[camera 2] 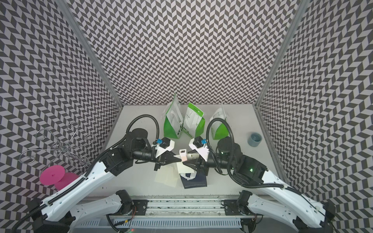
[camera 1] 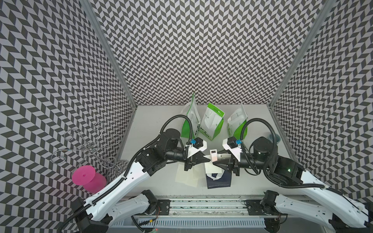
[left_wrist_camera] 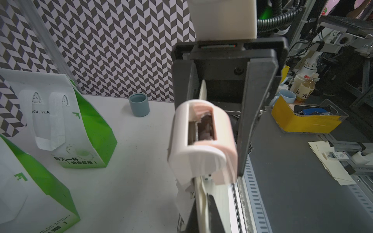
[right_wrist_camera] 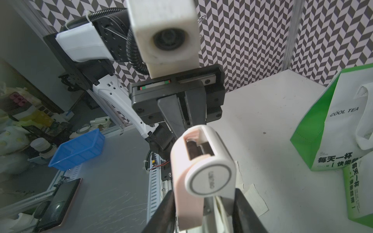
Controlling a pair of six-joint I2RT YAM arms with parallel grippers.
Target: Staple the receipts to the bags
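Note:
A pink-and-white stapler (camera 1: 213,155) sits at the top edge of a navy bag (camera 1: 218,182) with a white loop handle. My left gripper is shut on a thin pale paper edge (left_wrist_camera: 201,190) below the stapler; whether this is receipt, bag top or both I cannot tell. The right gripper (camera 1: 216,158) has its fingers (right_wrist_camera: 245,213) apart on either side of the stapler, still open around it. In the right wrist view the stapler's far end hides my left fingertips. Pale receipts (camera 1: 187,174) lie on the table to the left of the bag.
Several green-and-white bags stand at the back, including a middle one (camera 1: 212,121). A blue cup (camera 2: 254,139) is at the right. At the left, a pink spool (camera 1: 88,178) lies beside a wire piece (camera 1: 89,149). The right middle of the table is bare.

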